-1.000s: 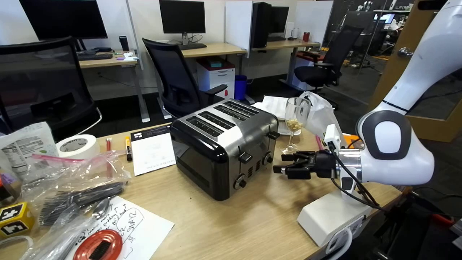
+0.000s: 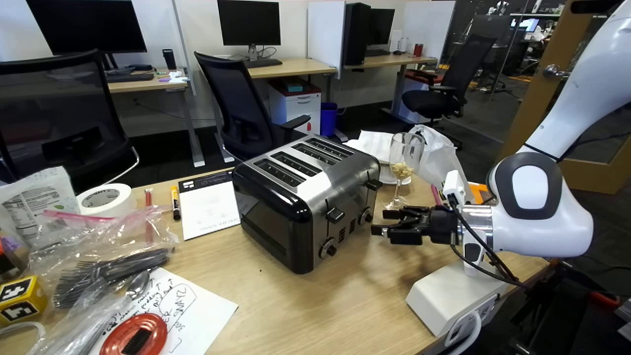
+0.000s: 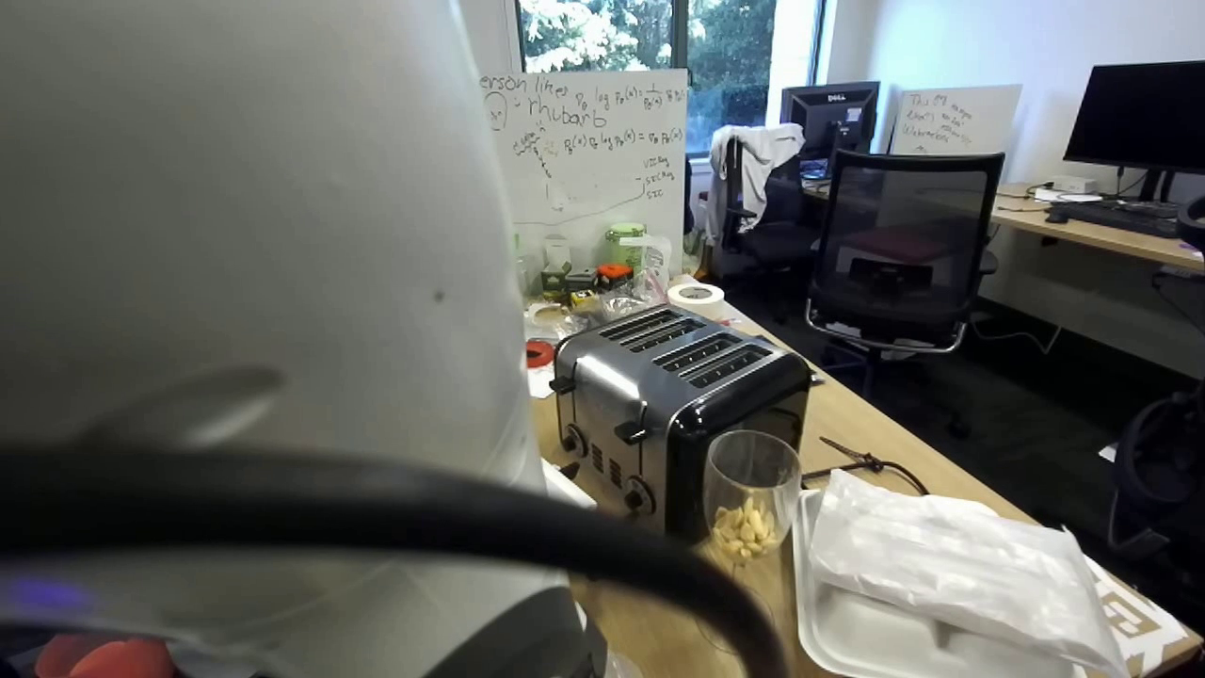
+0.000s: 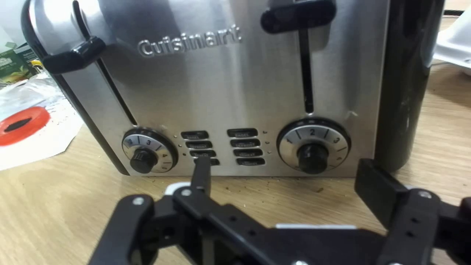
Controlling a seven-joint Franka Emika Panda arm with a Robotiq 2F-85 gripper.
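A steel and black four-slot toaster [image 2: 331, 195] stands upright on the table. Its front fills much of the wrist view, with two levers, a left dial [image 4: 149, 151], a right dial [image 4: 314, 147] and two columns of buttons [image 4: 245, 147] between them. Low before this front, my gripper is open, its fingers [image 4: 378, 190] spread apart. Only table and toaster front show between them. In exterior view 1 the gripper [image 2: 377, 222] points at the toaster near its right dial, with a small gap. Exterior view 2 has the gripper hidden behind the arm.
Close beyond the gripper stands a stemmed glass [image 2: 405, 159] holding pale pieces. A white tray [image 3: 819, 633] with plastic wrapping lies beside it. Bags, a tape roll [image 2: 106, 200] and a red lid [image 2: 135, 335] crowd the left. Bare table lies before the toaster.
My gripper has shifted very slightly toward the toaster, and the arm above it has moved a little. The toaster and the other objects stand where they were.
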